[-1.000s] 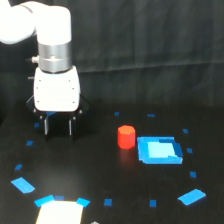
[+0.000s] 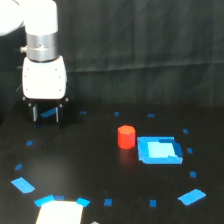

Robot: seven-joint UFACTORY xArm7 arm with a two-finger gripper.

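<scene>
My gripper (image 2: 46, 122) hangs over the left part of the dark table, pointing down. Its fingers stand apart, and only the table with a blue mark shows between them. A red block (image 2: 126, 137) sits on the table to the right of the gripper, well clear of it. Just right of the block lies a shallow blue tray (image 2: 145, 160) with a white patch on its floor; no object shows inside.
Flat blue tape marks (image 2: 22, 185) dot the black table. A pale object (image 2: 60, 212) is cut off by the bottom edge at left. A dark curtain (image 2: 150, 50) closes off the back. Bare table separates the gripper from the block.
My gripper has moved left and a little higher in the view. The red block and blue tray have stayed where they were.
</scene>
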